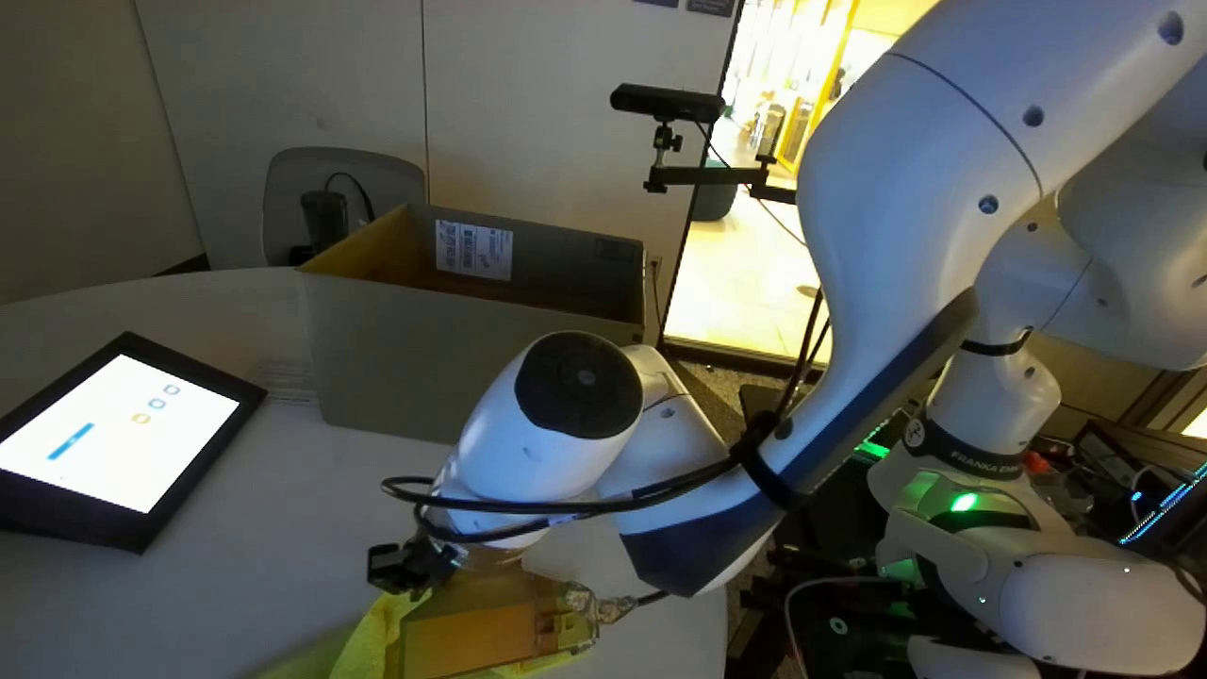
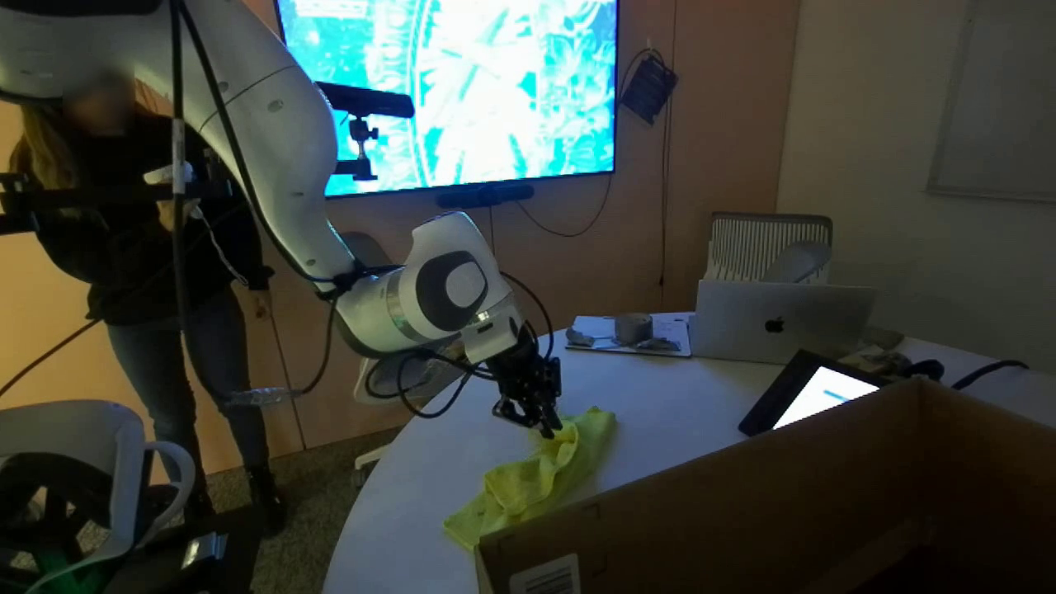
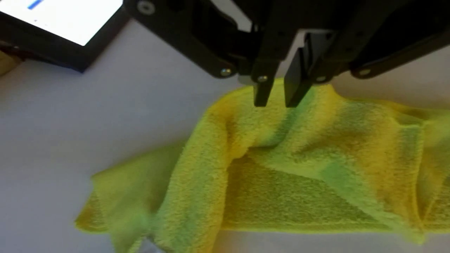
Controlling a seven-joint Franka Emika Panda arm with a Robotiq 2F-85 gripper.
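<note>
A crumpled yellow cloth (image 3: 337, 168) lies on the white table, one part folded over another. My gripper is over its upper edge in the wrist view, with a narrow gap between the fingers and yellow fabric showing there. It appears shut on the cloth. In exterior view 2 the gripper (image 2: 547, 426) reaches down to the raised end of the cloth (image 2: 525, 485), while the other end stays spread on the table. Exterior view 1 shows only some of the cloth (image 1: 368, 645), as the hand covers the pinched part.
A large open cardboard box (image 1: 385, 351) stands beside the cloth. A tablet on a stand (image 1: 124, 441) is at the left in exterior view 1. Farther back are a laptop (image 2: 782, 322) and a tape roll (image 2: 634, 327). Bare table lies between cloth and tablet.
</note>
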